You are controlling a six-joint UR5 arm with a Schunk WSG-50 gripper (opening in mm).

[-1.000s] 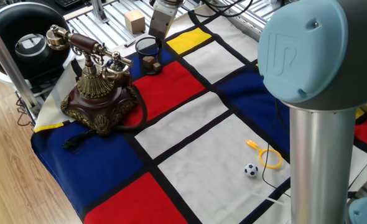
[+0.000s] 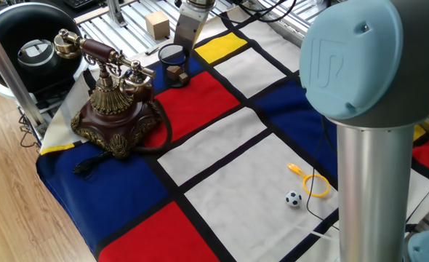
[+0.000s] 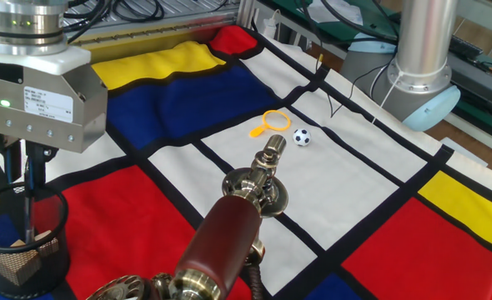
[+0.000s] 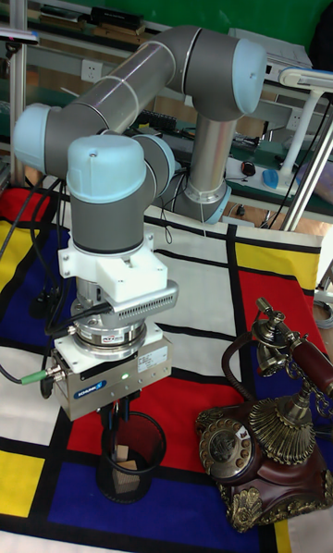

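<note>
A black mesh pen holder [image 3: 56,271] stands upright on the cloth, with small wooden blocks [image 3: 19,265] inside it. My gripper [image 3: 24,171] points down over this holder, its dark fingers [image 3: 36,158] reaching to the rim. In exterior view 3 the gripper [image 4: 116,417] sits over the side of the holder [image 4: 150,443] away from the telephone. A narrow gap shows between the fingers, but their tips are hard to make out against the mesh. Whether they pinch the rim cannot be told.
An antique telephone [image 2: 116,113] stands close to the holder. Farther off lie a yellow toy racket [image 2: 316,185] and a small football [image 2: 293,199]. A wooden block [image 2: 157,25] rests beyond the cloth. The red and white patches between are clear.
My gripper has come down slightly toward the pen holder, and the arm's blue joint has shifted a little. The holder, telephone, racket and ball stay where they were.
</note>
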